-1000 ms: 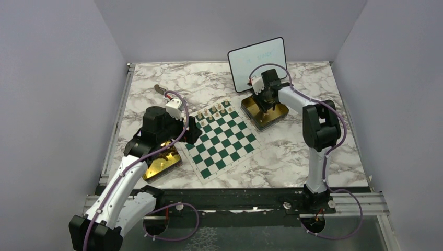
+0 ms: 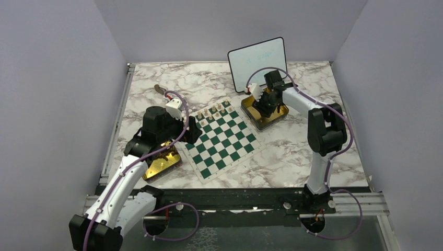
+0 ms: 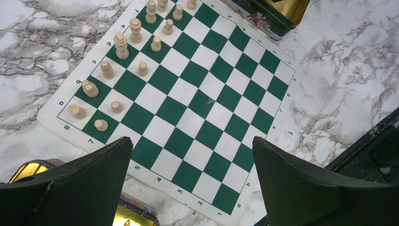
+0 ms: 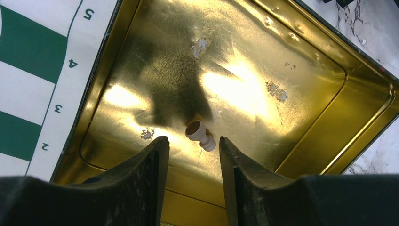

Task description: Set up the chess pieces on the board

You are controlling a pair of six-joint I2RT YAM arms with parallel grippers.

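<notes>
The green and white board (image 2: 224, 146) holds light pieces along its far rows, including a tall piece (image 3: 121, 49) and several shorter ones. In the right wrist view a light piece (image 4: 196, 130) lies on its side in the gold tray (image 4: 306, 141). My right gripper is over that piece, fingers apart with nothing held between them. My left gripper hangs above the board's near left part, open and empty.
A second gold tray (image 2: 162, 170) sits left of the board, partly under the left arm. A whiteboard (image 2: 248, 60) stands at the back. The marble table is clear at front right.
The right arm has shifted slightly toward the front right over its tray, the wrist a little lower in the top view. The left arm is unmoved.
</notes>
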